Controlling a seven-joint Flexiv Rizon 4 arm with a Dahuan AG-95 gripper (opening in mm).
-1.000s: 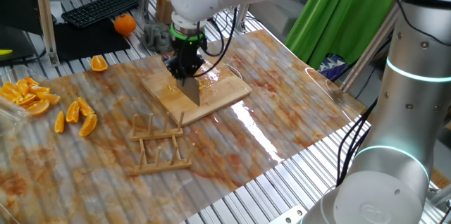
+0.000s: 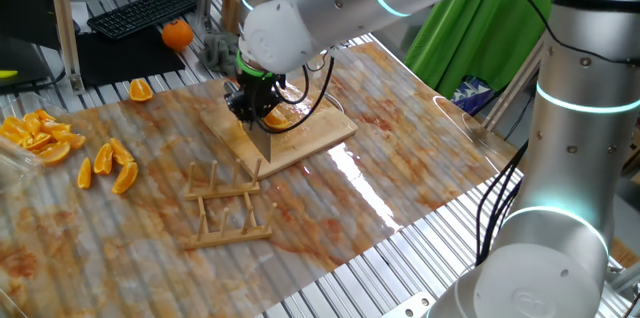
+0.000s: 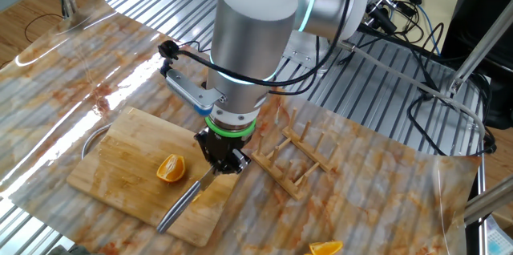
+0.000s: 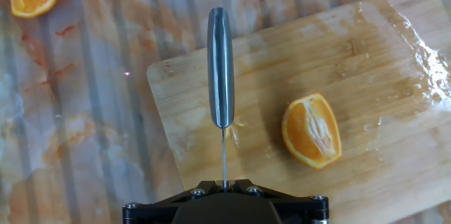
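Observation:
A knife with a silver handle (image 4: pixel 220 69) is clamped in my gripper, which is shut on it close to the blade. The thin blade shows edge-on in the wrist view; as a flat dark plate, the knife blade (image 2: pixel 261 144) hangs below the gripper in exterior view 1. Under it lies the wooden cutting board (image 3: pixel 132 155). An orange wedge (image 3: pixel 171 168) rests on the board, beside the handle and apart from the knife. Near the board's edge stands a wooden peg rack (image 3: pixel 280 176), close by the gripper.
Loose orange wedges (image 2: pixel 104 158) and a heap of orange pieces (image 2: pixel 38 136) are on the left of the table in exterior view 1. A whole orange (image 2: pixel 177 34) sits at the back near the keyboard (image 2: pixel 143 9). The table's front right is clear.
My gripper, with the knife in it, has shifted leftward and slightly lower in exterior view 1, nearer the rack side of the board. The rack and wedges on the table stay put.

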